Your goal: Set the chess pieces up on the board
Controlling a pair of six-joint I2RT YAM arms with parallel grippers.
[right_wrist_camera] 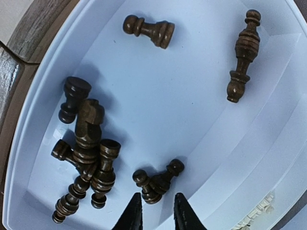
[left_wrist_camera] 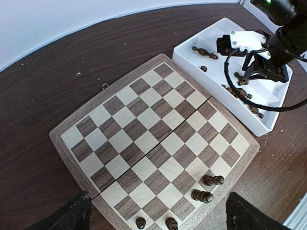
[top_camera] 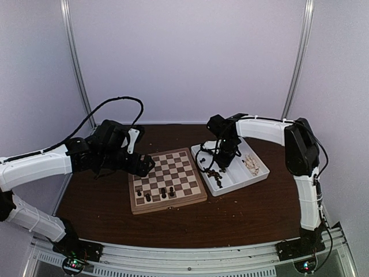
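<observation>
The wooden chessboard [top_camera: 167, 175] lies at mid-table, with several dark pieces upright near its front edge, among them a dark piece [left_wrist_camera: 202, 196]. Right of it sits the white tray [right_wrist_camera: 192, 120]. Dark pieces lie in the tray: a pawn [right_wrist_camera: 149, 31], a long bishop-like piece [right_wrist_camera: 243, 55], a jumbled cluster [right_wrist_camera: 88, 148] and two small pieces [right_wrist_camera: 156, 182] touching each other. Over the tray, my right gripper has its fingers a little apart, just below those two small pieces, nothing visibly held. Above the board's left side, my left gripper stands open and empty.
Light pieces [top_camera: 252, 164] lie in the tray's right compartment, behind a raised divider. The tray wall stands close to the board's right edge. Most of the board's squares and the table in front are bare.
</observation>
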